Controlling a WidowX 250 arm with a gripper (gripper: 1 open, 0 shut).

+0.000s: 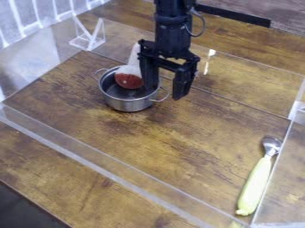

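My black gripper [167,76] hangs over the right side of a steel pot [131,100] at the upper middle of the camera view, its fingers apart and open, with nothing seen held between them. In the pot is a red object [127,81] with something white behind it, partly hidden by the gripper. A yellow-green corn-like item [254,187] lies at the right, with a metal spoon-like piece [270,145] at its upper end.
Clear low walls border the wooden table [143,160]. A small clear stand [89,36] is at the back left. The front and middle of the table are free.
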